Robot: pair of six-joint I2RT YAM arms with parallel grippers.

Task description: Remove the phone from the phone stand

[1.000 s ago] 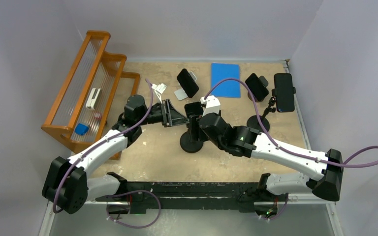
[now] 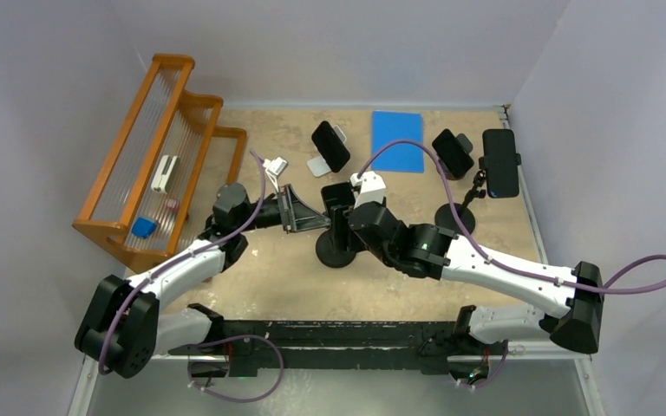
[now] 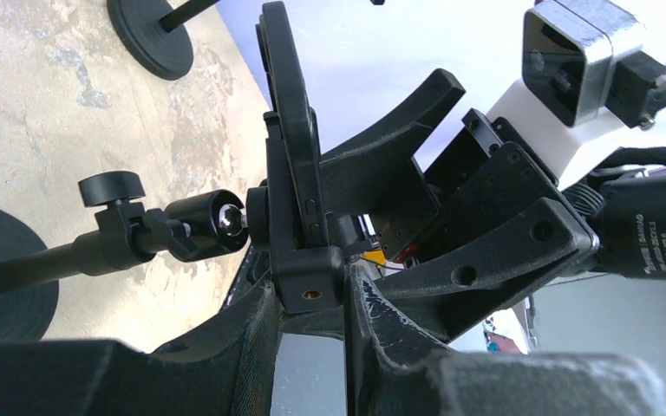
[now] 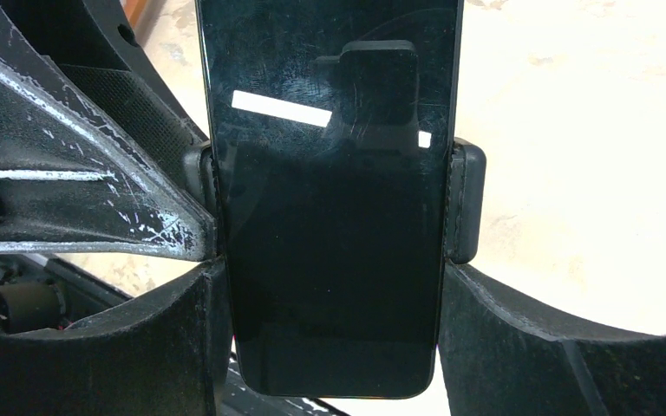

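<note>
The black phone (image 4: 334, 225) stands upright in the right wrist view, between the side pads of the stand's clamp (image 4: 466, 204). My right gripper is shut on the phone's lower edges. In the left wrist view, the fingers of my left gripper stand apart, one on each side of the end of the clamp arm (image 3: 308, 276); how firmly they press cannot be told. From above, both grippers meet at the phone (image 2: 338, 194), and the stand's round base (image 2: 336, 250) shows below them.
Other phones on stands include one at the back (image 2: 330, 146) and two on the right, one of them tall (image 2: 500, 163). A blue sheet (image 2: 399, 141) lies at the back, and a wooden rack (image 2: 176, 97) stands left. The front of the table is clear.
My left gripper has drawn slightly left and toward the table's front. The phone and stand have shifted a little left. My right gripper has barely moved.
</note>
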